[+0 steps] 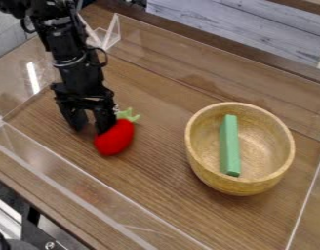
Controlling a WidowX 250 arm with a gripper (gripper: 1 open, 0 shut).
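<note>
My black gripper (87,115) is low over the wooden table at the left, beside a red strawberry-like object (116,139) with a pale green top (128,116). Its dark fingers are around or against the upper left of the red object; whether they touch it is unclear.
A wooden bowl (202,146) at the right holds a long green bar (229,146). The back and front of the table (189,59) are bare.
</note>
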